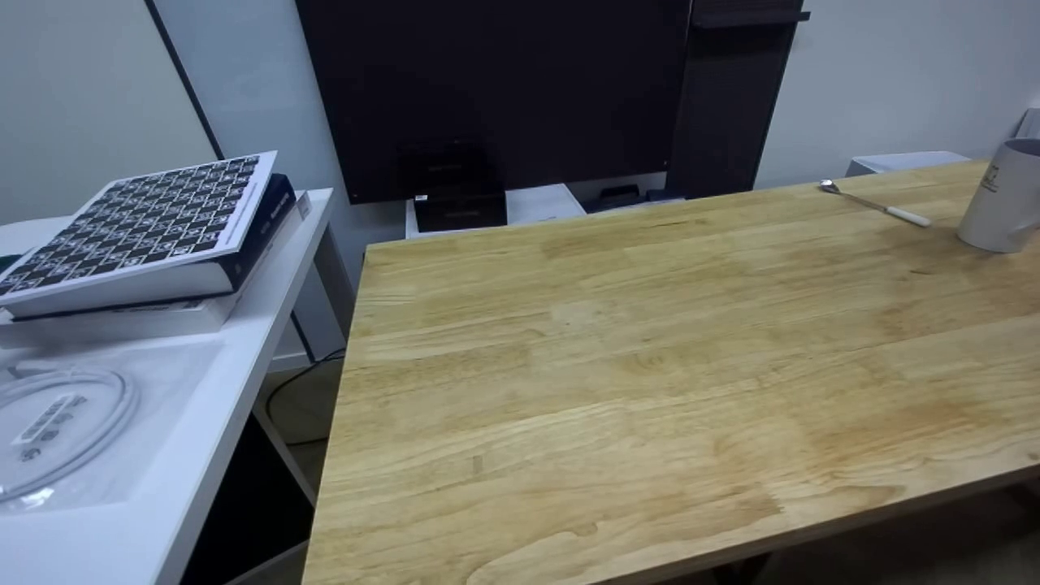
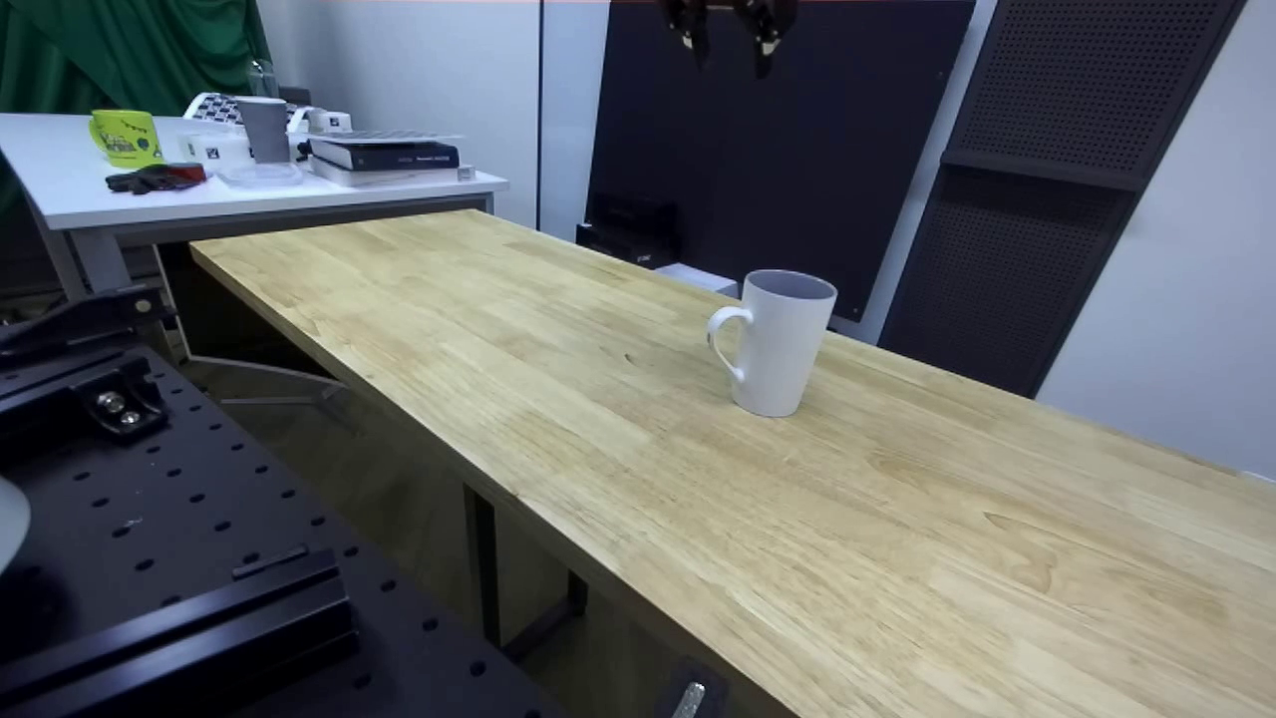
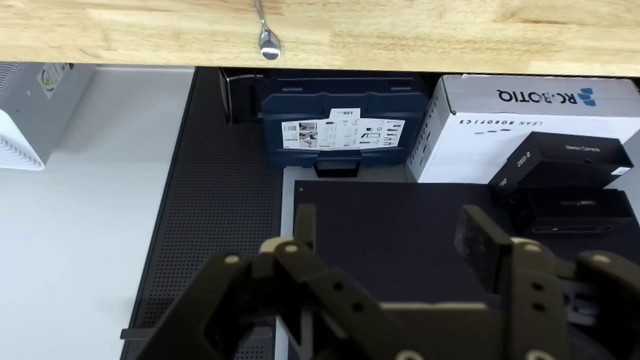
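My gripper is open, its two dark fingers well apart with nothing between them. In exterior view 2 the gripper (image 2: 727,58) hangs high above the table, near the top edge of the picture. A tall white mug (image 2: 784,347) stands upright on the wooden table, its handle to the left in that view. Exterior view 1 has the same mug (image 1: 1001,200) at the right edge, cut off. To its left lies a spoon (image 1: 873,204) with a white handle, bowl toward the far edge. Only the metal end of the spoon (image 3: 268,41) shows in the wrist view.
The wooden table (image 1: 624,390) is bare apart from mug and spoon. A white side table (image 1: 195,429) holds books (image 1: 146,234) and a bagged cable (image 1: 58,434). Beyond the far edge are a dark blue case (image 3: 342,129) and a white box (image 3: 480,147).
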